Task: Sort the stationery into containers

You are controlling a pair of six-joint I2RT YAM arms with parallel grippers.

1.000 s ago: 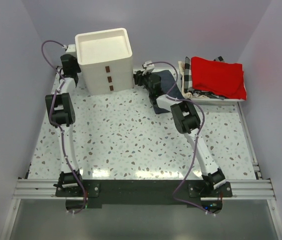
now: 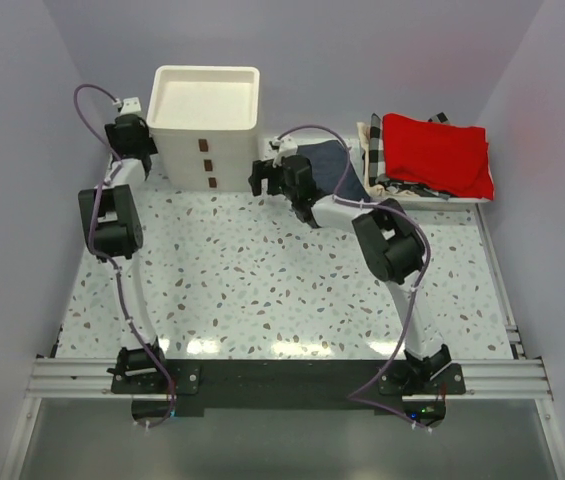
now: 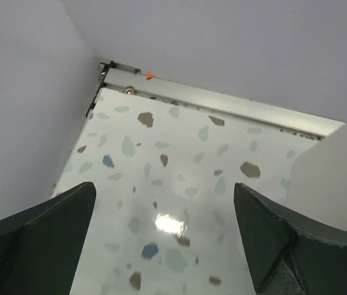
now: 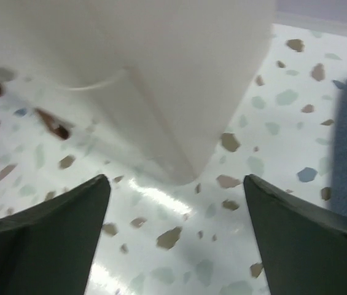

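Observation:
A white container (image 2: 202, 150) with a brown-dashed front stands at the back left. My left gripper (image 2: 124, 135) is at its left side, open; in the left wrist view its fingers (image 3: 44, 239) have floor between them, the container's wall at the right edge. My right gripper (image 2: 265, 178) is at the container's right end; in the right wrist view its blurred fingers (image 4: 50, 239) stand apart, with floor between them and the container's lower corner (image 4: 185, 147) just beyond. No loose stationery can be made out.
A dark blue cloth (image 2: 332, 160) lies right of the container, partly under my right arm. Further right, a low white box (image 2: 442, 202) holds red (image 2: 437, 155) and checked cloths. The front and middle floor is clear.
Both arms have moved a little left, the right one also toward the front. The container has shifted slightly left and toward the front since about a second ago.

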